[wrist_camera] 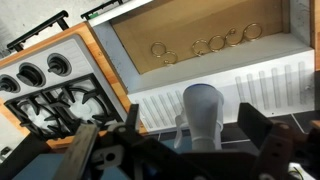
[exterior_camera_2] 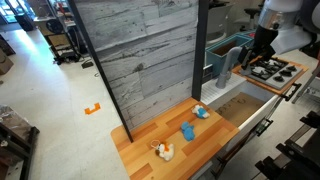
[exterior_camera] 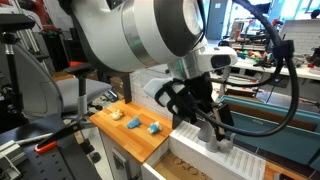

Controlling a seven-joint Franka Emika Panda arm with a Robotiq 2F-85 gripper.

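My gripper is open, its dark fingers standing wide apart on either side of a grey upright cylinder [wrist_camera: 203,105] in the wrist view. No contact between fingers and cylinder shows. In exterior view 1 the gripper [exterior_camera: 216,122] is low over the white counter strip, partly covering the cylinder. The cylinder is a grey tap [exterior_camera: 226,144] with a handle beside it. From exterior view 2, the cylinder [exterior_camera_2: 224,76] stands on the strip by the wall's end, with the gripper [exterior_camera_2: 242,62] close by.
An open wooden drawer [wrist_camera: 225,18] holds several gold rings. A stove [wrist_camera: 65,95] with black grates adjoins the counter strip. The wooden counter [exterior_camera: 143,140] carries small blue and yellowish items. A grey plank wall [exterior_camera_2: 150,55] and a teal bin [exterior_camera: 275,120] bound the space.
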